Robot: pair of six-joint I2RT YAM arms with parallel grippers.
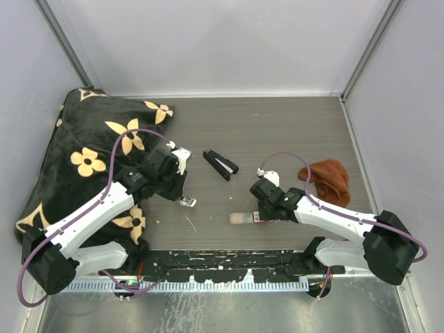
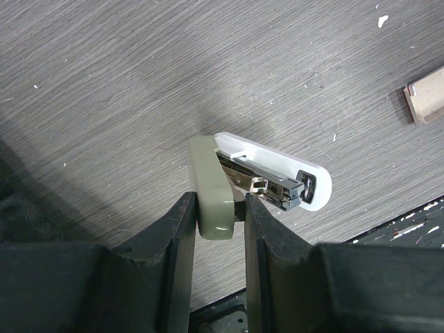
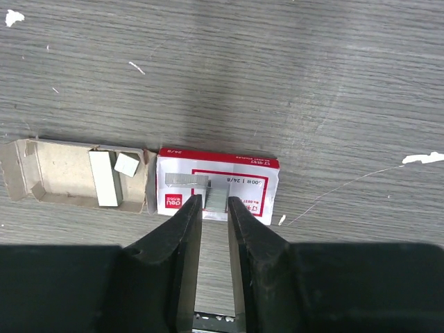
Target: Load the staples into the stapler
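My left gripper is shut on the small stapler (image 2: 214, 186), which has a pale green part and a white part. The stapler is spread apart, with its metal staple channel (image 2: 260, 177) showing. In the right wrist view, the red and white staple box (image 3: 253, 184) lies flat. On top of it are a grey staple strip (image 3: 182, 180) and a shorter staple piece (image 3: 216, 201). My right gripper is partly open over the box, its fingertips on either side of that shorter piece; whether they touch it is unclear.
An open cardboard tray (image 3: 66, 170) holding two white blocks joins the box on its left. A black stapler-like tool (image 1: 220, 164) lies farther back. A brown cloth (image 1: 329, 182) sits at the right, a flowered black cloth (image 1: 87, 184) at the left. The back of the table is clear.
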